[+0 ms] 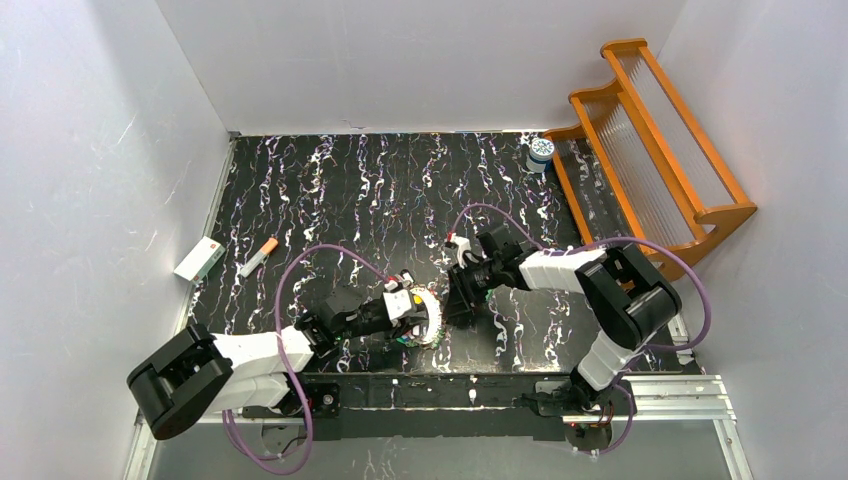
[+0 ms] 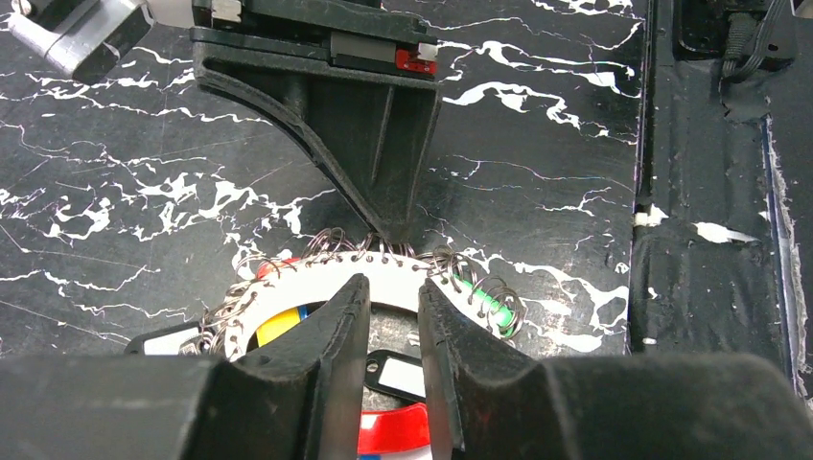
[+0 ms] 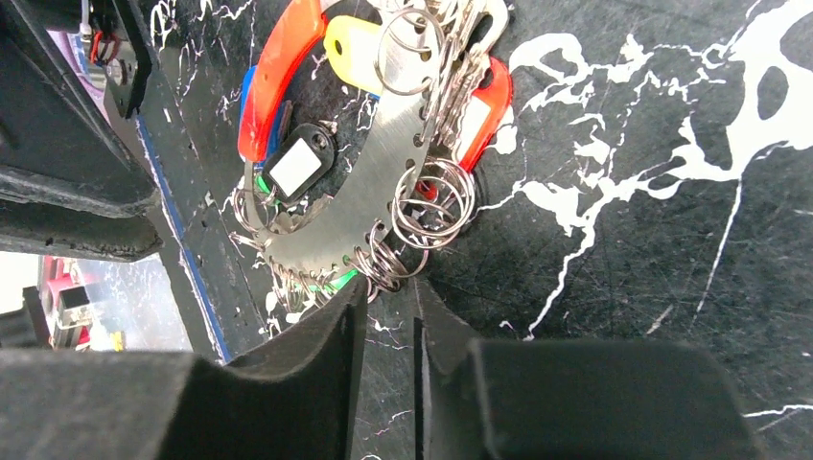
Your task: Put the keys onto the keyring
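The keyring, a flat curved metal plate [image 2: 307, 283] with holes along its edge, carries many small wire rings [image 3: 436, 206]. Inside its curve show a black tag [image 3: 299, 165], a red-orange tag [image 3: 278, 91] and a yellow tag [image 3: 353, 53]. My left gripper is over the ring, part open; ring and tags show through its gap. My right gripper is at the ring's outer edge by the wire rings, its fingers a little apart with no held thing visible. Whether its tips touch the wires I cannot tell. Part of a green tag [image 1: 488, 296] shows beside the right gripper.
An orange-and-grey marker [image 1: 258, 257] and a white box [image 1: 200, 258] lie at the left. A white-and-blue tub [image 1: 540, 153] and a wooden rack [image 1: 660, 150] stand at the right. The back middle of the dark table is clear.
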